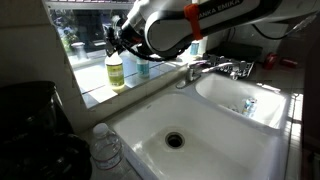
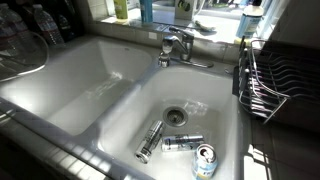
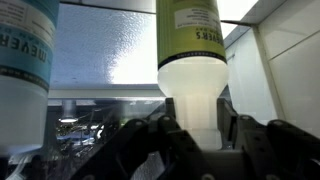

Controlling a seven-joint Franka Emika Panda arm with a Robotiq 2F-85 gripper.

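Observation:
A yellow-green bottle with a white cap stands or hangs at the window sill, left of the sink; whether its base touches the sill is unclear. My gripper is at the bottle's top. In the wrist view, the same bottle appears inverted, its white neck and cap between the two dark fingers of my gripper. Those fingers lie close on both sides of the cap; whether they press on it cannot be made out. A blue-labelled bottle is beside it, apart from the fingers.
The double white sink lies below the sill; its other basin holds several cans, one of them a light blue can. The faucet rises behind it. A clear plastic bottle and a wire dish rack flank the sink.

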